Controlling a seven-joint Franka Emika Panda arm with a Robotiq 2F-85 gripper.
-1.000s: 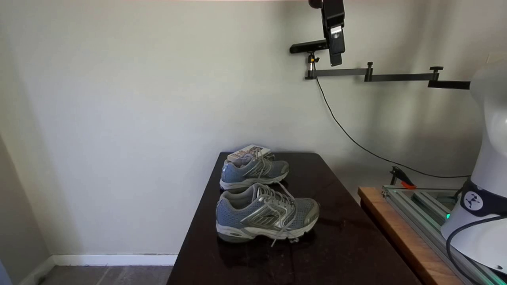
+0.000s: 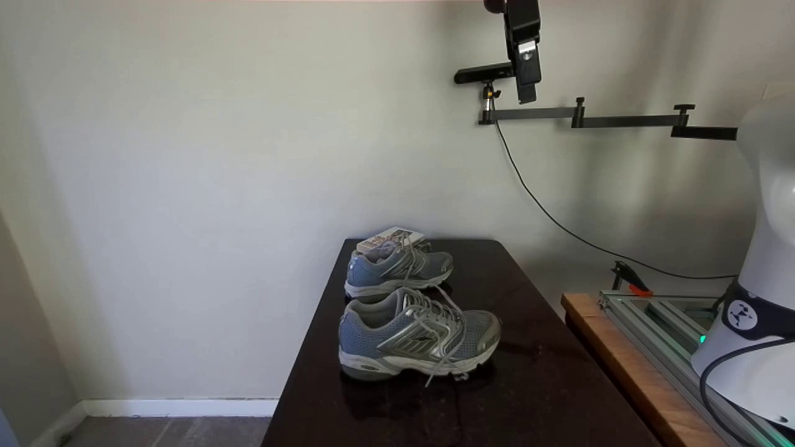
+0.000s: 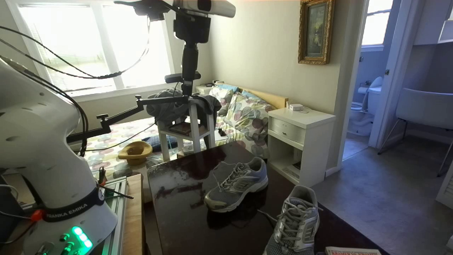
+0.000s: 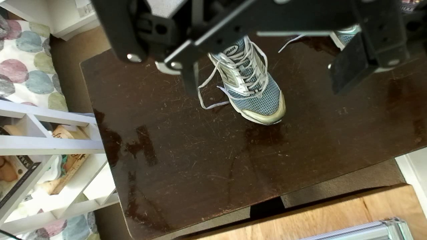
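Note:
Two grey-blue running shoes stand upright on the dark table. In exterior view 1 the nearer shoe has its toe to the right, its pale laces loose; the farther shoe sits behind it. The wrist view looks down on the nearer shoe, its heel hidden by the gripper's linkage. High above the table, clear of both shoes, my gripper is open, its fingers wide apart with nothing held. At the wrist view's upper right, only a bit of the other shoe shows.
A book lies behind the farther shoe. A black camera arm reaches out from the robot's side, its cable hanging down. The tabletop right of the shoes is bare; a wooden bench stands beyond a gap.

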